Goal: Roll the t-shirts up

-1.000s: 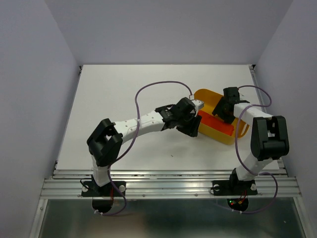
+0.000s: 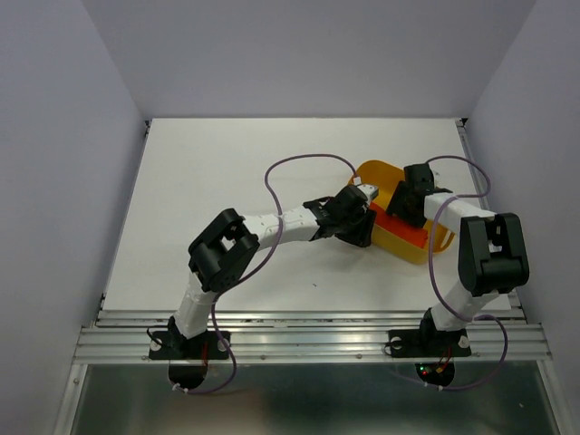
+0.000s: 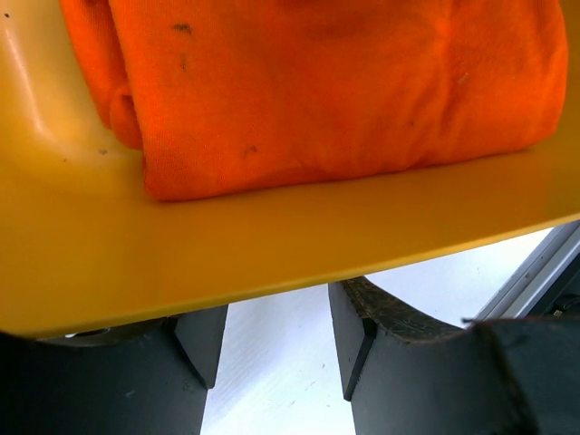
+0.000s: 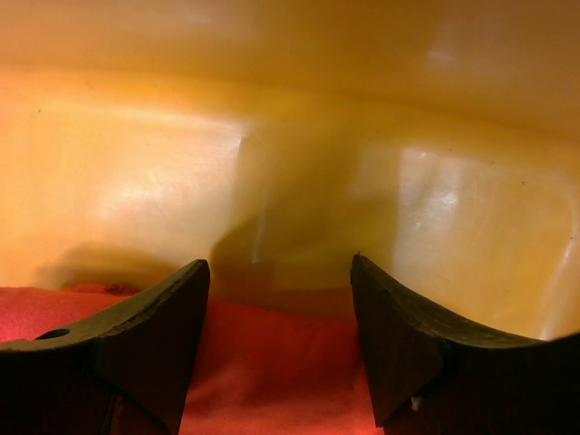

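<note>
Folded orange-red cloth lies in the yellow basket; the left wrist view shows the folded orange shirt along the basket's near side. My left gripper is part open just outside the basket's rim, white table visible between its fingers. Inside the basket is my right gripper, part open above the red cloth. That cloth shows between and below its fingers, not visibly pinched. From above, the arms hide part of the basket and the fingertips.
The basket stands at the right of the white table, near the right wall. The table's left and back are bare. Purple cables loop over both arms.
My left gripper has moved slightly right, closer to the basket's side. The right gripper has shifted slightly left and down inside the basket. Basket and cloth look unmoved.
</note>
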